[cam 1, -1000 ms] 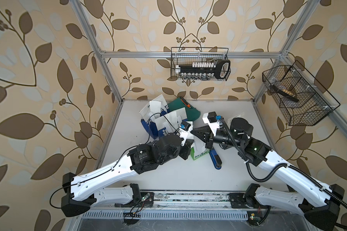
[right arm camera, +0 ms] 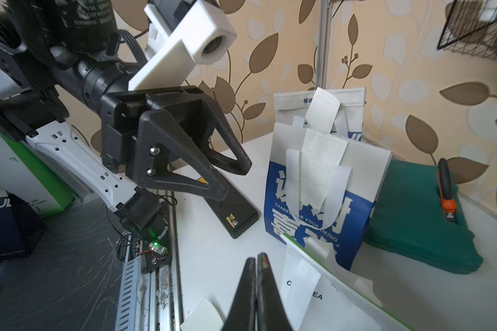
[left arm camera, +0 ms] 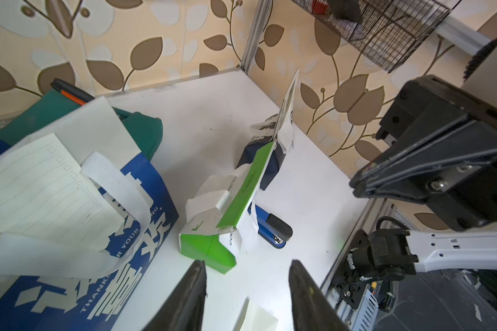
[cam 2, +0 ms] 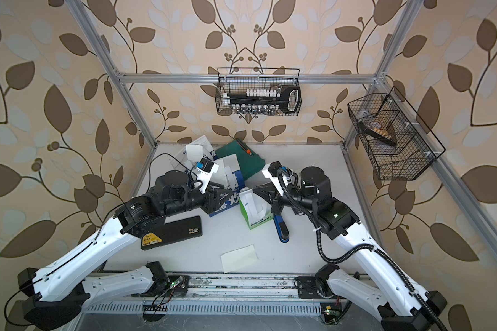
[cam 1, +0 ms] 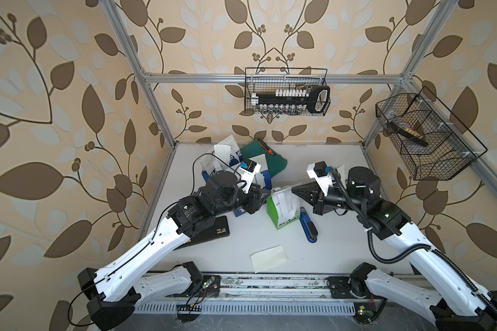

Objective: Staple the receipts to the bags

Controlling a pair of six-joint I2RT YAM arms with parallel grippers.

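Note:
A blank cream receipt slip (cam 1: 269, 258) lies flat on the table's front part, clear of both grippers. My right gripper is shut, its fingertips pressed together with nothing between them. It stands over the right side of a green-and-white bag (cam 1: 281, 215). To that bag's left is my left gripper, open and empty, its fingers wide apart in the left wrist view. A blue stapler (cam 1: 308, 225) rests right of the green bag. The blue-and-white bag (right arm camera: 281, 187) stands behind, a receipt (right arm camera: 319, 165) lying against its front near the handle.
A green pouch (right arm camera: 419, 220) with an orange-handled tool (right arm camera: 446, 187) on it lies at the back. A long black case (cam 2: 171, 231) is at left front. Another dark-and-white bag (left arm camera: 266, 138) stands behind the green one. The table's right side is mostly clear.
The slip is now on the table in front. The arms have drawn apart.

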